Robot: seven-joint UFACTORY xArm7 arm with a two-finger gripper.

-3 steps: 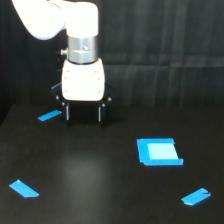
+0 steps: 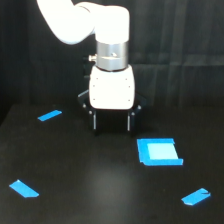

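Note:
My gripper [image 2: 112,122] hangs over the back middle of the black table, pointing down. Its two thin fingers stand wide apart with nothing between them, so it is open. Right of it and closer to the camera lies a white square [image 2: 161,151] framed by blue tape [image 2: 145,158]. The gripper is apart from this square.
Blue tape strips lie at the back left [image 2: 50,115], the front left [image 2: 24,188] and the front right [image 2: 196,197] of the dark table. The middle of the table looks bare. A dark curtain [image 2: 180,60] stands behind.
My arm and gripper have moved to the right, and the fingers now sit slightly lower in the view. The gripper was open before, too. The white square and tape strips have stayed put.

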